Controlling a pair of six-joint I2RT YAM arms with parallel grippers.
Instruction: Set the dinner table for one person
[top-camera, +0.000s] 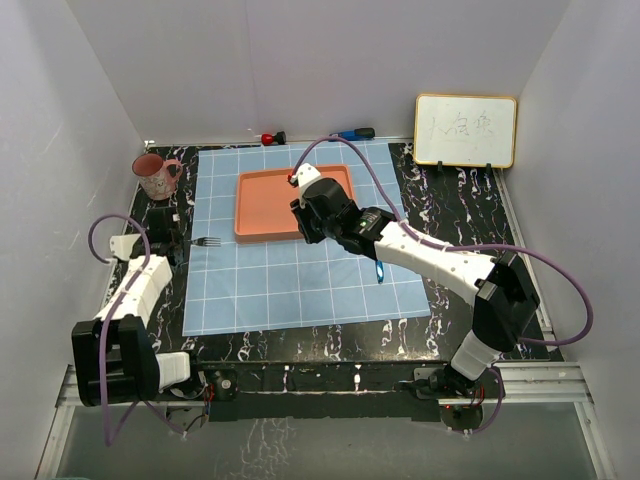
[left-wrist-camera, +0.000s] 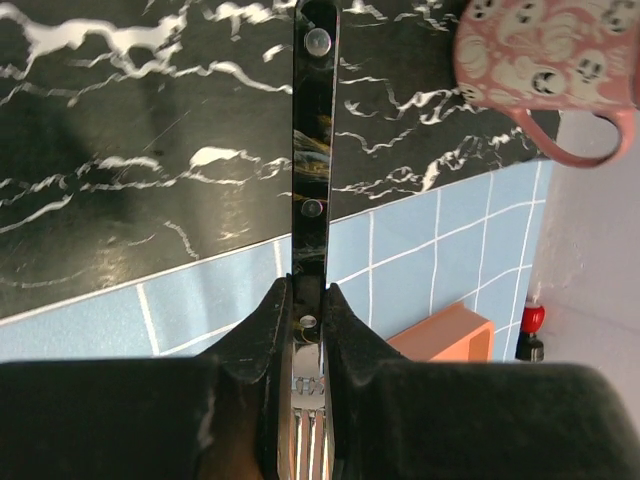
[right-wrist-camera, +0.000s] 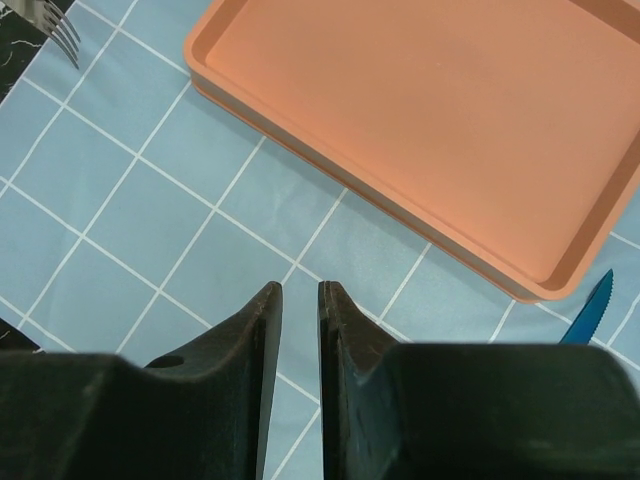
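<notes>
A fork with a black handle (left-wrist-camera: 312, 150) is clamped in my left gripper, which is shut on it near the metal neck. Its silver tines (top-camera: 207, 241) point right, over the left edge of the blue grid mat (top-camera: 310, 290). An empty orange tray (top-camera: 268, 237) lies on the mat. My right gripper hangs above the mat just in front of the tray, its fingers slightly apart with nothing between them. To the tray's lower right lies a blue serrated knife (right-wrist-camera: 592, 308), partly hidden by the right gripper in the right wrist view.
A pink patterned mug (top-camera: 158, 176) stands at the back left, beyond the left gripper. Along the back edge lie a red-and-black item (top-camera: 273, 138) and a blue-handled tool (top-camera: 353, 134). A whiteboard (top-camera: 465, 130) leans at the back right. The front of the mat is bare.
</notes>
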